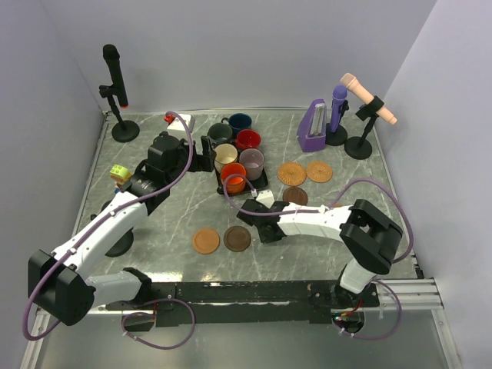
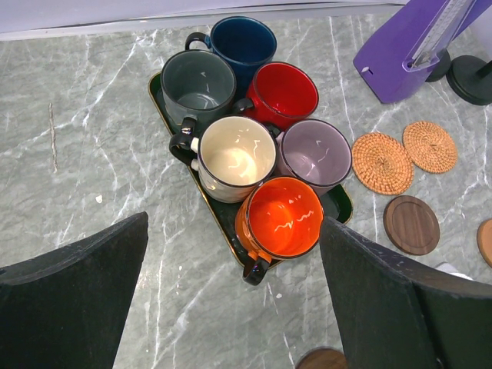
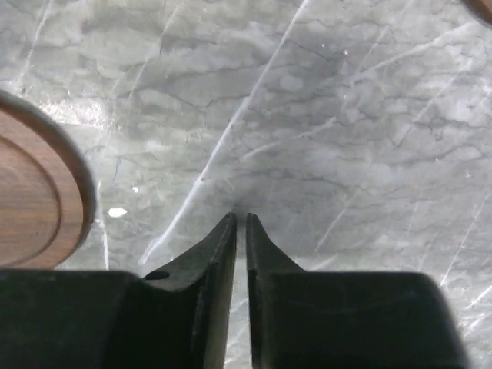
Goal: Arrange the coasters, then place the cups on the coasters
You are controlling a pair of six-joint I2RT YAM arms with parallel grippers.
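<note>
Several cups stand together in a dark tray (image 2: 337, 204): an orange cup (image 2: 286, 219) nearest, then cream (image 2: 237, 151), mauve (image 2: 315, 154), red (image 2: 284, 92), dark grey (image 2: 198, 83) and blue (image 2: 243, 44) ones. My left gripper is open, its fingers wide apart with nothing between them, left of the tray in the top view. Low over the bare table, my right gripper is shut with nothing held. The dark wooden coaster (image 3: 34, 192) lies flat to the left of its fingers, apart from them; the top view shows this coaster (image 1: 237, 238) whole.
A light wooden coaster (image 1: 206, 241) lies left of the dark one. Two woven coasters (image 2: 382, 163) and another dark coaster (image 2: 411, 224) lie right of the tray. Behind them stand a purple holder (image 1: 313, 132) and microphone stands (image 1: 358, 147). The front left-centre table has two wooden coasters on it.
</note>
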